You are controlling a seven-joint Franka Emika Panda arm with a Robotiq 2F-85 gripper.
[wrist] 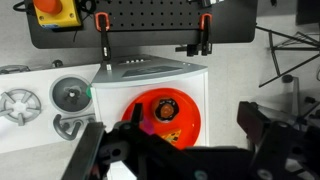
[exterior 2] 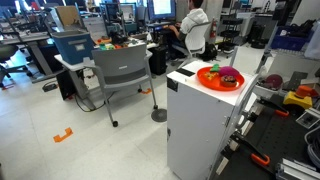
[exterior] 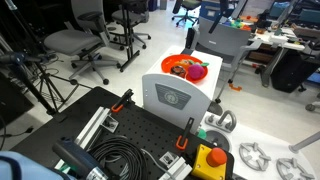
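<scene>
My gripper stands open in the wrist view, its dark fingers wide apart and nothing held between them. Seen past the fingers is a round orange-red plate (wrist: pixel 188 108) on a white surface. It carries a brown ring-shaped item (wrist: pixel 167 108), an orange triangular piece (wrist: pixel 172 136) and a magenta item (wrist: pixel 147 127), the last partly hidden by the left finger. In exterior view 2 the plate (exterior 2: pixel 207 82) sits on top of a white cabinet (exterior 2: pixel 198 120), with a purple rounded item (exterior 2: pixel 229 75) at its right side.
A small sink (wrist: pixel 70 95) and a stove burner (wrist: pixel 20 105) lie left of the plate. A yellow box with a red button (wrist: pixel 62 12) stands by the dark perforated base (wrist: pixel 150 15). A grey chair (exterior 2: pixel 122 75) is beyond the cabinet.
</scene>
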